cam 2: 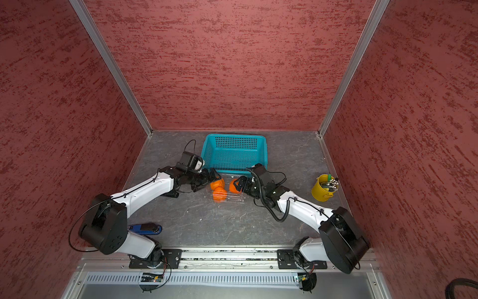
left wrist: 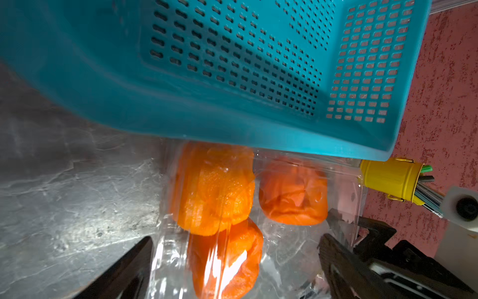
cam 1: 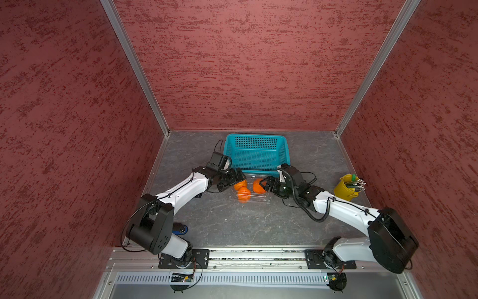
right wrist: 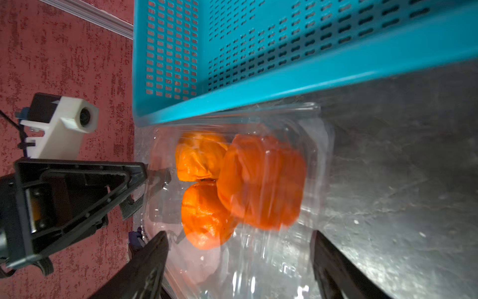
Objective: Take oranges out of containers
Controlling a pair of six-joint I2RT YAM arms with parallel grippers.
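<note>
A clear plastic container [cam 1: 251, 197] holds three oranges [left wrist: 214, 186] [right wrist: 264, 182] [cam 2: 219, 194] just in front of the teal perforated basket [cam 1: 256, 154]. My left gripper [cam 1: 231, 177] is open at the container's left end; in its wrist view the container sits between and beyond the fingers. My right gripper [cam 1: 272, 183] is open at the right end, its fingertips spread near the container's walls in the right wrist view. The basket is empty where visible. Whether the fingers touch the plastic is hard to tell.
A yellow bucket [cam 1: 346, 190] of pens or markers stands at the right. A blue-and-black object [cam 2: 144, 229] lies at the front left. The back corners and front middle of the grey table are clear.
</note>
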